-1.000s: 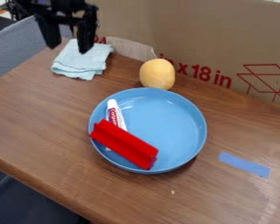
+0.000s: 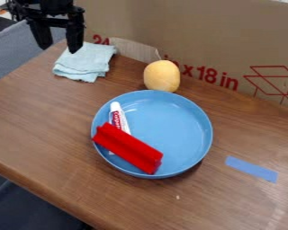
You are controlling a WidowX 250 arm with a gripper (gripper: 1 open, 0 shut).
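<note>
The black gripper (image 2: 58, 30) hangs at the top left, its two fingers apart and pointing down above the back edge of the table, with nothing seen between them. A folded pale blue cloth (image 2: 82, 63) lies on the table below and right of it. A round blue plate (image 2: 183, 135) holds a red object (image 2: 129, 148) and a white tube with red lettering (image 2: 118, 115). A yellow rounded object (image 2: 162, 75) stands behind the plate.
The wooden table (image 2: 44, 117) is clear at the left and front. A blue strip (image 2: 251, 168) lies at the right. A cardboard wall (image 2: 219, 36) stands along the back.
The gripper has moved a little to the left, away from the cloth. The objects on the table look unchanged.
</note>
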